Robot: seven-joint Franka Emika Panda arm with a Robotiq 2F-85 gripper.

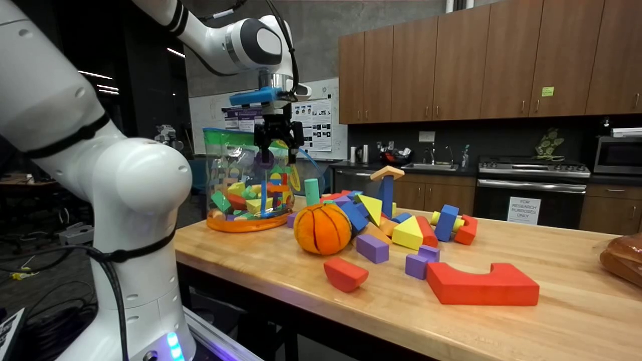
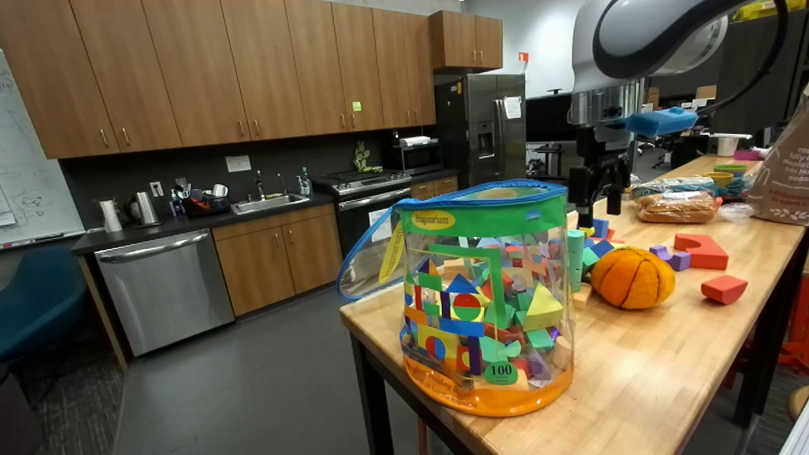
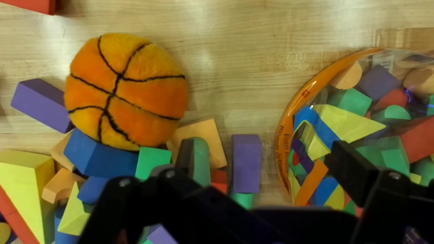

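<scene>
My gripper (image 1: 280, 157) hangs above the table beside the clear block bag, its fingers pointing down. In the wrist view its two fingers (image 3: 346, 168) stand wide apart, open, with nothing held between them. A plush orange basketball (image 3: 126, 91) rests on the table, touching a blue block (image 3: 99, 154). Next to it, a heap of foam blocks spreads out, including a purple block (image 3: 246, 162) and a green cylinder (image 1: 311, 191) standing upright. The clear bag (image 2: 485, 208), with green and orange bands, holds many mixed blocks; its lid (image 2: 369, 250) hangs open at the side.
A blue pillar (image 1: 386, 191) with a tan triangle (image 1: 386, 173) on top rises from the heap. A red arch (image 1: 481, 286) and a red half-round block (image 1: 345, 274) lie near the front edge. Bagged bread (image 2: 677, 206) sits farther along. Bare wood lies in front of the ball.
</scene>
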